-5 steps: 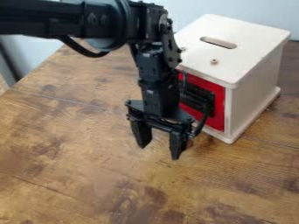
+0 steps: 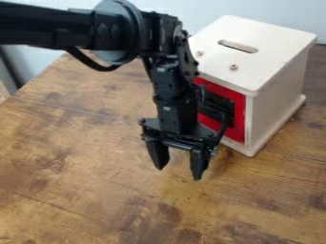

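My black gripper (image 2: 177,162) hangs over the wooden table in the middle of the camera view, fingers pointing down and apart, with nothing between them. Behind it and to the right stands a light wooden box (image 2: 273,86) with a slot in its top and a red front panel (image 2: 234,133). The gripper and wrist partly hide that panel and its dark centre.
The table top (image 2: 76,181) is clear to the left and in front of the gripper. A pale wall shows behind the table's far edge at the top left.
The arm and gripper have shifted slightly to the right and a little downward in the view. The box has not moved.
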